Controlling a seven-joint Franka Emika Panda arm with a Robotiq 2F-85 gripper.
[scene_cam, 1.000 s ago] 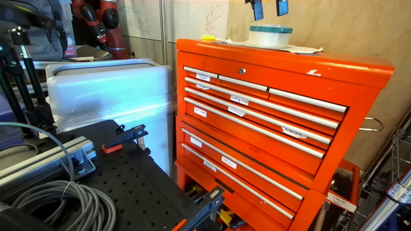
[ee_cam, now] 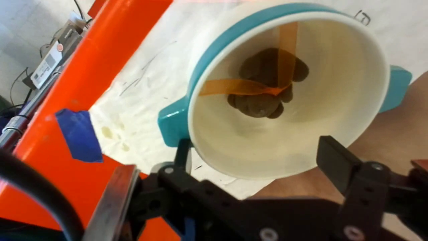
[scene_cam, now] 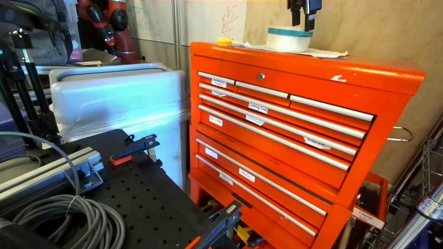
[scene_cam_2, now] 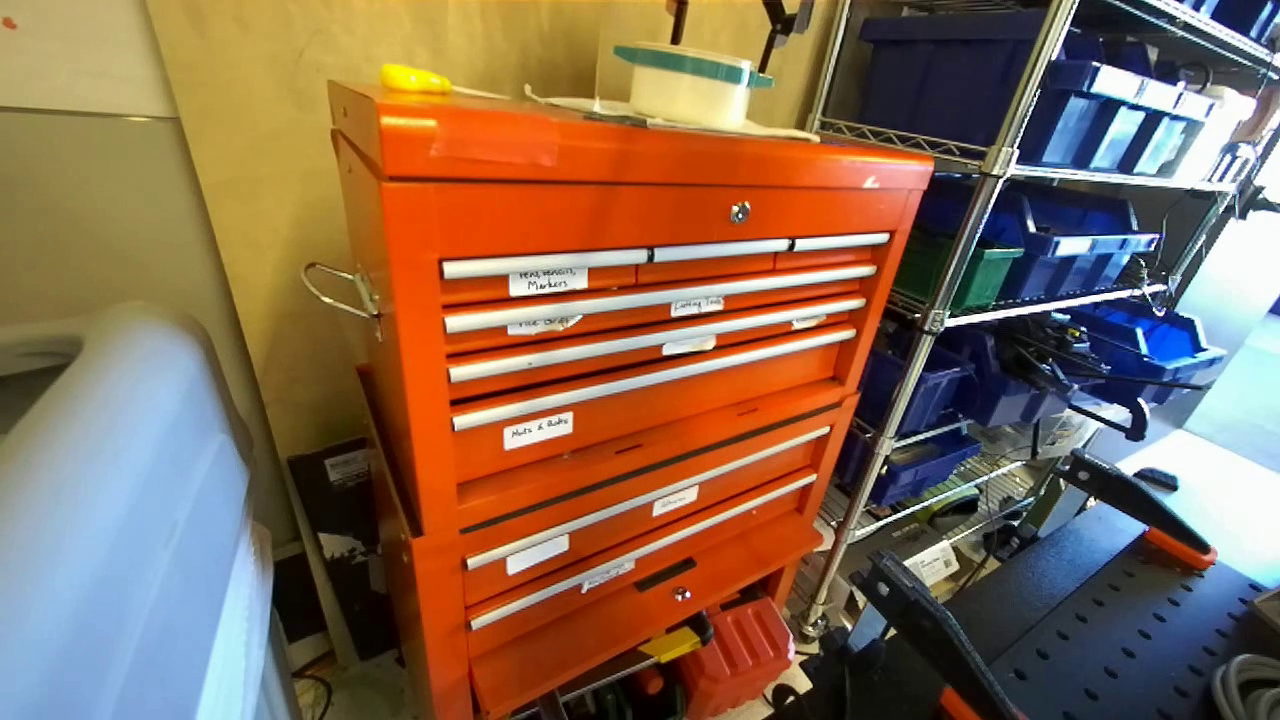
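A cream bowl with a teal rim and two teal handles sits on top of the orange tool chest. Inside it, the wrist view shows a brown lumpy object tied with an orange ribbon. My gripper is open, its fingers spread wide at the bowl's near side. One fingertip is right against or very near the left handle; the other lies close to the rim's lower right. In exterior view 1 the gripper is over the bowl, one finger reaching down to the rim's right end.
Beneath the bowl lies a white cloth or paper, with blue tape beside it. A yellow-handled tool rests at the chest's other end. Wire shelving with bins stands beside the chest. Between tool and cloth the chest top is bare.
My gripper has come down and to the right, and has turned, so its fingers look closer together in exterior view 1. The bowl has shifted very slightly left.
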